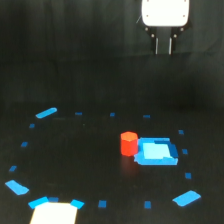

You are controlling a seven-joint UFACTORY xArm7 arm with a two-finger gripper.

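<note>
A small red block rests on the dark surface near the middle of the view. Close to its right side is a blue tray with a pale, nearly white inside. The block overlaps the tray's left edge in the picture; whether they touch, I cannot tell. High above both, near the top edge, hangs my gripper under its white body. Its two thin fingers stand apart with only dark background between them.
Small blue squares mark the dark surface in several places, with longer blue strips towards the corners. A pale object is cut off by the bottom left edge. The left and front middle look clear.
</note>
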